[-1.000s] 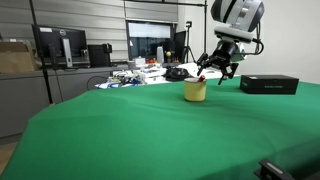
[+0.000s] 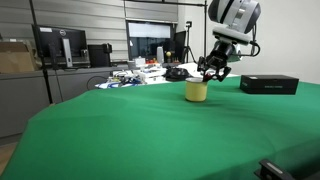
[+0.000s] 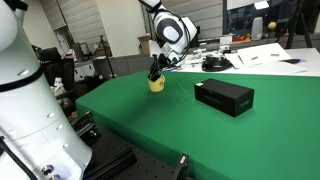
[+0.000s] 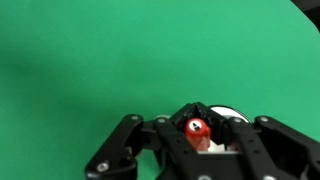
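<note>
A yellow cup (image 2: 196, 92) stands on the green table, with my gripper (image 2: 208, 74) right at its rim. From the other side, exterior view 2 also has the fingers at the top of the cup (image 3: 156, 87). In the wrist view, a small object with a round red end (image 4: 197, 128) lies between the gripper's dark fingers, and part of the cup's white rim (image 4: 233, 111) shows behind them. Whether the fingers press on the red-ended object is not clear. The cup's inside is mostly hidden by the fingers.
A black box (image 3: 224, 97) lies on the table to one side of the cup. Assorted clutter (image 2: 135, 75) sits along the far edge. Broad bare green surface (image 2: 110, 130) extends in front of the cup.
My gripper has shifted slightly left and closer over the cup. The red bit seen at the rim earlier is now mostly hidden in exterior view 1. The cup stays about in place.
</note>
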